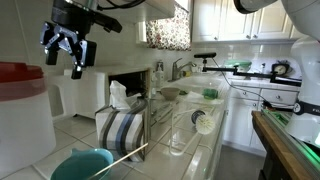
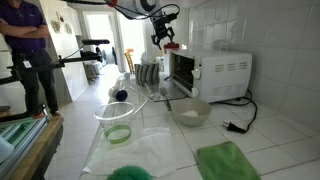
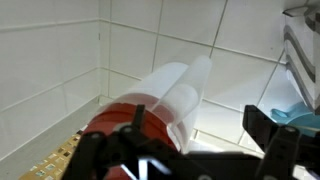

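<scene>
A large whitish container [image 1: 25, 130] with a red lid [image 1: 20, 88] stands at the left edge of exterior view 1, partly cut off. My black gripper [image 1: 64, 72] hangs just right of the lid at about its height, fingers apart with nothing between them. In the wrist view, the red lid [image 3: 120, 118] and pale container wall fill the lower left, partly behind my left finger; the container's pale edge shows between the fingers. From exterior view 2 the gripper [image 2: 164, 32] appears small at the far end, above a bit of red lid [image 2: 172, 46].
A teal bowl [image 1: 84, 164] with a stick across it sits in front. Right of it stands a striped holder [image 1: 122, 132], near a white toaster oven [image 2: 212, 75]. A pale bowl [image 2: 190, 112] and green cloth [image 2: 226, 160] lie farther along the counter.
</scene>
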